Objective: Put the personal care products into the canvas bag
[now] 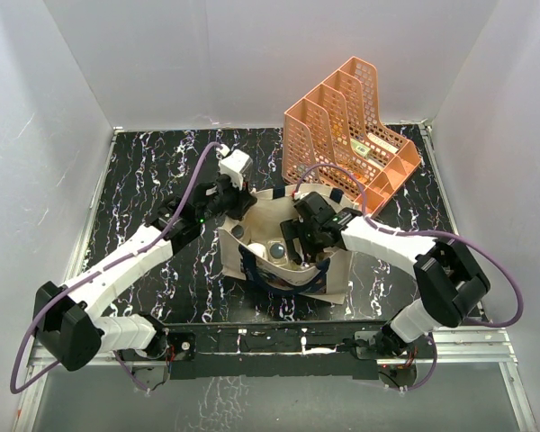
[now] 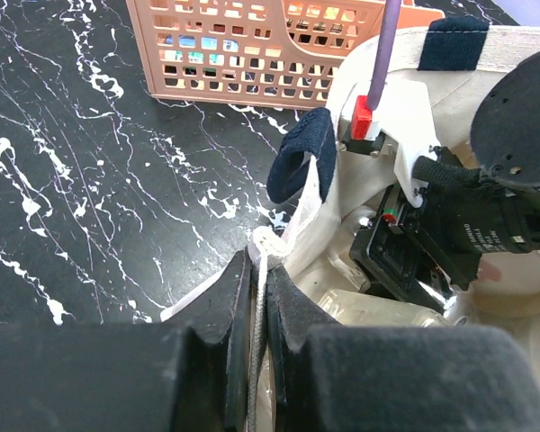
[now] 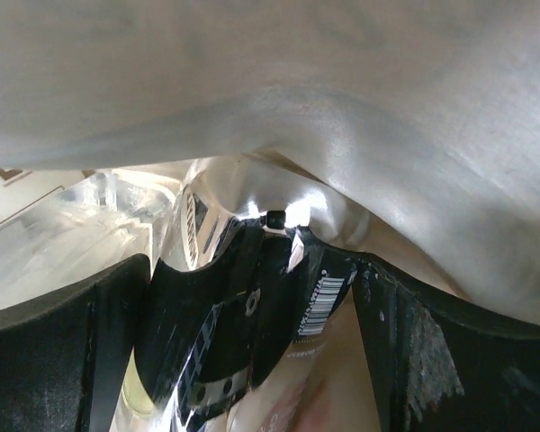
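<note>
The canvas bag (image 1: 333, 283) stands open mid-table, holding a white tub, bottles and clear packs (image 1: 276, 249). My left gripper (image 1: 243, 207) is shut on the bag's rim (image 2: 301, 225), the fabric pinched between its fingers. My right gripper (image 1: 301, 243) is down inside the bag's right part, open, around a shiny bottle with a black label (image 3: 252, 306); whether it touches it I cannot tell. A clear pack (image 3: 72, 234) lies beside that bottle, and the bag's wall overhangs both.
An orange slotted rack (image 1: 342, 108) with a few small items stands at the back right, behind the bag. The table (image 1: 144, 171) is bare at the back left.
</note>
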